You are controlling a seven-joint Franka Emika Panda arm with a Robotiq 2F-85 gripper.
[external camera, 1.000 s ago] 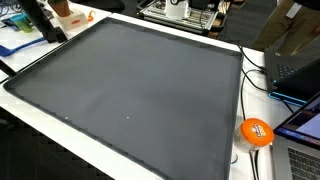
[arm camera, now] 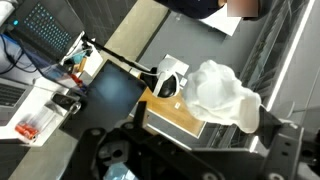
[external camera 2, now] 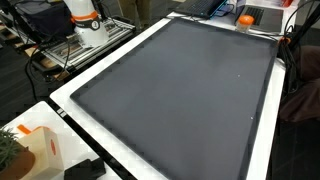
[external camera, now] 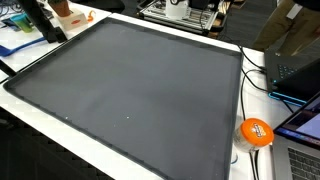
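Observation:
In the wrist view my gripper stands open, its dark fingers (arm camera: 116, 143) wide apart along the bottom edge. A crumpled-looking white object (arm camera: 220, 93) shows between and beyond them; what it is and how far off it lies I cannot tell. Neither exterior view shows the gripper; only the white arm base (external camera 2: 88, 28) with its orange ring appears at the upper left of the second one. The dark grey board (external camera: 135, 85) on the white table is bare.
An orange-lidded container (external camera: 253, 134) stands by the table's edge, close to a laptop (external camera: 297, 160). Opposite are a terracotta pot (external camera: 75, 8) and other items. A small black block (external camera 2: 85, 170) sits near the board's corner. Cables run beside the board.

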